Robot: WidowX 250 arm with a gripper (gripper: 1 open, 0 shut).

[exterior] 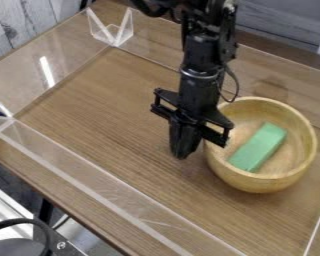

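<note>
The black gripper (184, 144) hangs low over the wooden table, just left of a wooden bowl (286, 170), its tip near or against the bowl's left side. It looks shut, with nothing visible between its fingers. Inside the bowl lies a green block (258, 147).
The table (89, 150) is clear to the left and front of the gripper. A clear plastic piece (109, 30) stands at the back left. Walls line the back, and cables and dark fittings sit at the lower left corner.
</note>
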